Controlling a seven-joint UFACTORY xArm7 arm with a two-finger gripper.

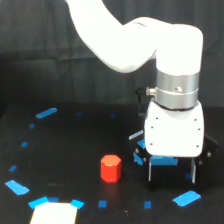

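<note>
On the right, my white gripper (172, 178) hangs over the dark table with its fingers pointing down. The two fingers stand wide apart, and nothing shows gripped between them. A blue piece (165, 161) is partly visible just below the hand, most of it hidden behind the gripper; whether it touches a finger I cannot tell. To the left of the gripper and clear of it sits a red block (110, 168) with a hexagonal outline.
A pale block (54, 214) is cut off by the bottom edge at the left. Blue tape strips (186, 198) and several small blue marks lie flat on the dark table. The left middle of the table is clear.
</note>
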